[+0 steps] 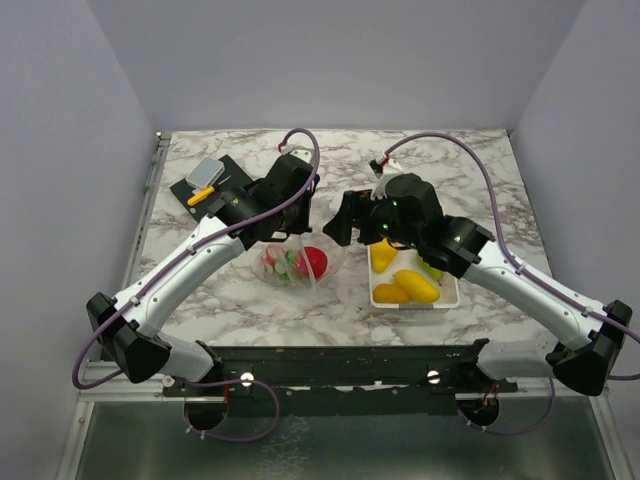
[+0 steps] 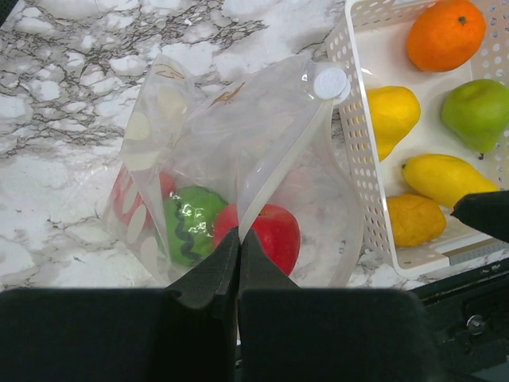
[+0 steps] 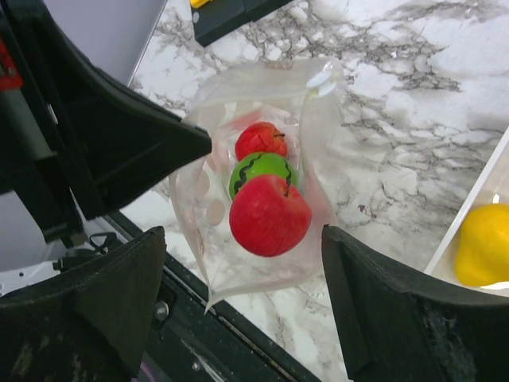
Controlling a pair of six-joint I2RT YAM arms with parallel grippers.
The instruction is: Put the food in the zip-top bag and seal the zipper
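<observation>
The clear zip top bag (image 2: pixel 231 119) stands with its mouth spread, a white zipper slider (image 2: pixel 330 83) at one corner. Inside it lie a large red apple (image 3: pixel 270 215), a green striped ball-like food (image 3: pixel 262 169) behind that, and a smaller red item (image 3: pixel 261 139) deepest in. In the left wrist view my left gripper is pinched on the bag's rim. My right gripper hangs apart from the bag, to its right in the top view, fingers spread and empty.
Right of the bag, a white basket (image 2: pixel 367 167) holds an orange (image 2: pixel 447 35), a green fruit (image 2: pixel 477 115) and several yellow pieces. A dark board with a yellow-handled tool (image 1: pixel 201 196) lies at the back left. Marble in front of the bag is clear.
</observation>
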